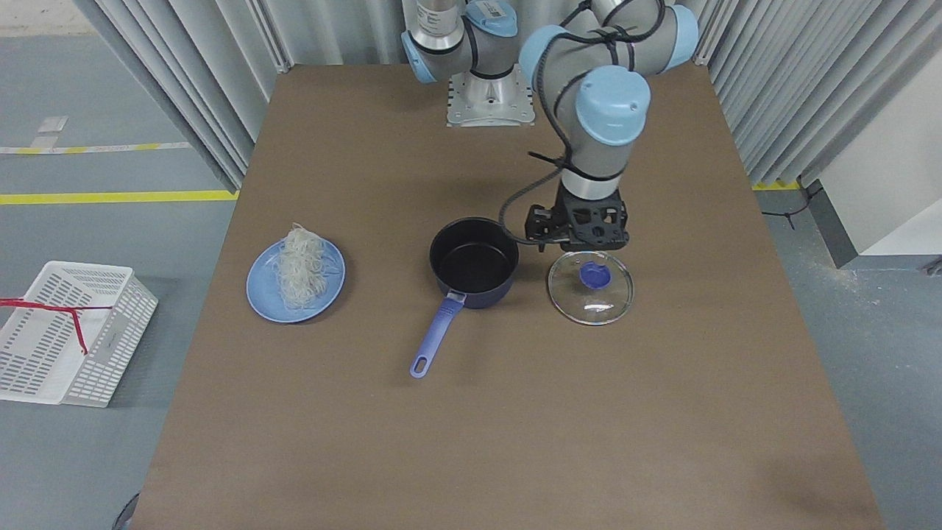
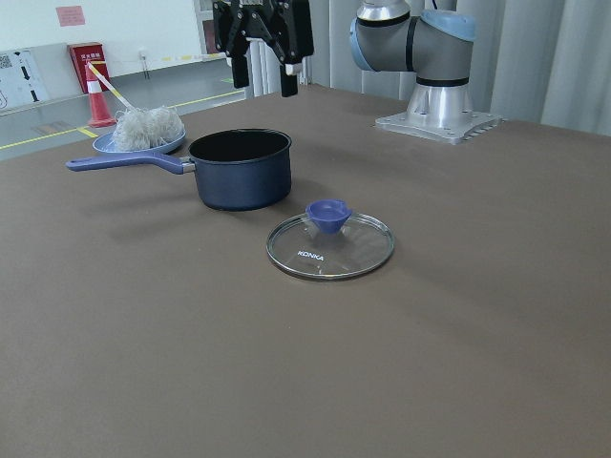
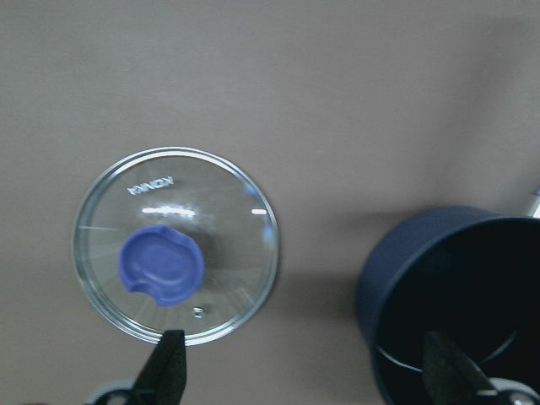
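A dark blue saucepan [image 1: 472,256] with a blue handle sits on the table, seen also as the pot [image 2: 242,181] in the left view. Its glass lid [image 1: 589,300] with a blue knob [image 3: 160,263] lies flat beside it. A blue plate [image 1: 265,287] holds a pile of white noodles [image 2: 148,127]. My gripper [image 2: 264,78] hangs open, empty, raised above the saucepan's level near pan and lid; in the wrist view its two fingers stand apart at the bottom edge.
My own arm [image 1: 486,97] stands at the back of the table. The front and right of the table [image 1: 662,424] are clear. A white crate [image 1: 106,353] is on the floor at left.
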